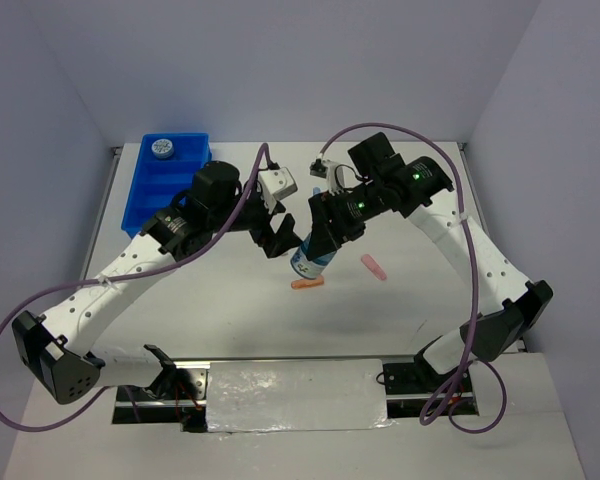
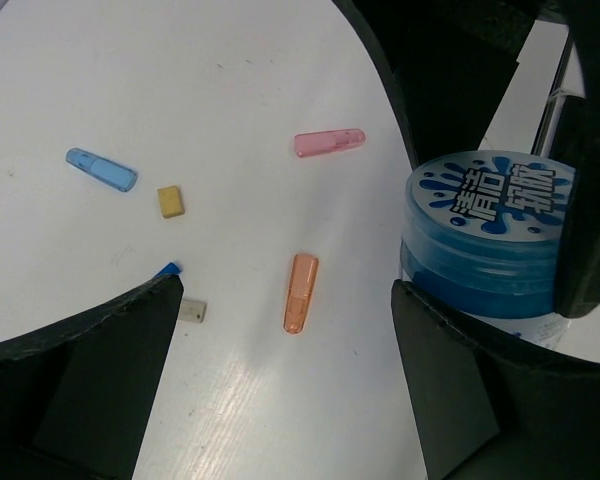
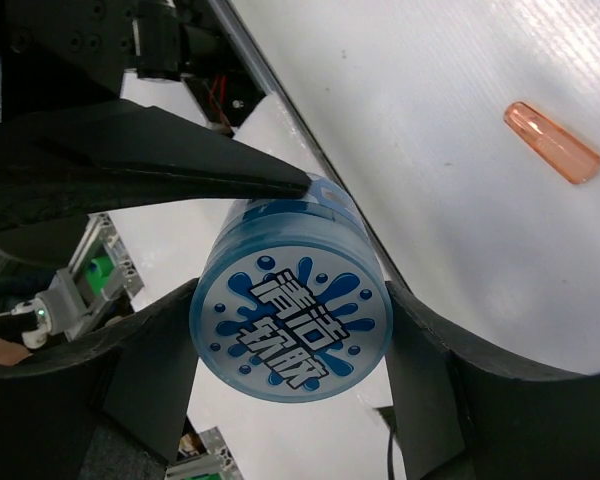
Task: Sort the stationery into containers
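Observation:
My right gripper (image 1: 325,225) is shut on a blue-lidded cylindrical tub (image 3: 290,320), held tilted above the table centre. Just left of it, my left gripper (image 1: 282,235) stands open; in the left wrist view the tub (image 2: 485,240) is beside its right finger, and nothing shows between its fingers. On the table lie an orange piece (image 2: 300,293), a pink piece (image 2: 328,142), a light blue piece (image 2: 100,170), a yellow block (image 2: 170,202) and a beige piece (image 2: 191,310), with a dark blue item partly hidden behind a finger.
The blue compartment tray (image 1: 140,205) stands at the back left with a round tin (image 1: 163,149) in it, partly behind the left arm. The front part of the table (image 1: 240,320) is clear; walls enclose the back and sides.

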